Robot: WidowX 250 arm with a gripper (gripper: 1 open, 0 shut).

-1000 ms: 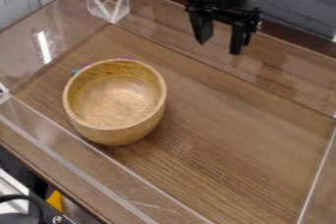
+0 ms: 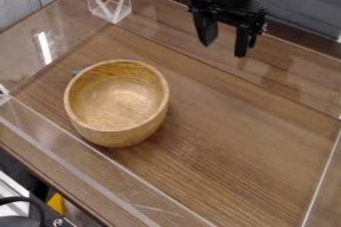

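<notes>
A black robot arm with a gripper (image 2: pixel 226 38) reaches in from the top centre over the wooden table, its dark parts hanging above the back middle. Its fingers are open. A round tan bowl (image 2: pixel 116 125) sits at the left front of the table, well apart from the gripper. A small blue and pink item (image 2: pixel 83 68) lies just behind the bowl's left side, partly hidden by it.
A clear plastic V-shaped piece (image 2: pixel 110 4) stands at the back left. The table's middle and right (image 2: pixel 240 141) are bare. A pale wall shows past the left edge.
The arm and gripper have shifted very slightly downward. The bowl and other things have not moved.
</notes>
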